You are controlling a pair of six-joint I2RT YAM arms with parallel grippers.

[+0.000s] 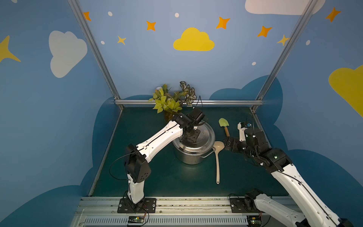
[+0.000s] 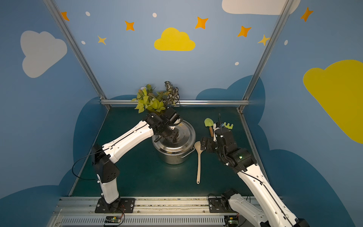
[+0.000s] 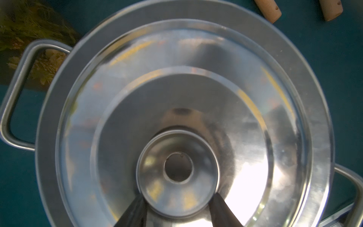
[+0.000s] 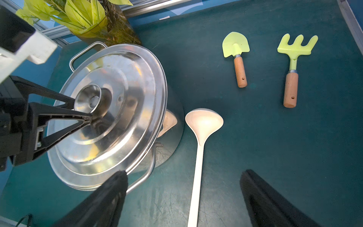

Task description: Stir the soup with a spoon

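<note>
A steel pot (image 1: 188,157) stands mid-table with its shiny lid (image 4: 124,94) on top. The round lid knob (image 3: 177,147) lies between the fingertips of my left gripper, one close against each side. Whether they press on it cannot be told. Right of the pot lies a cream ladle-shaped spoon (image 4: 204,123), bowl toward the back and handle toward the front. Above the table and right of the pot, my right gripper is open, its fingertips wide apart with nothing held. The lid hides the inside of the pot.
A green toy shovel (image 4: 236,45) and a green toy rake (image 4: 293,51) lie at the back right. Behind the pot on the left is a leafy plant (image 1: 166,100). The table (image 4: 302,158) is bare to the front right.
</note>
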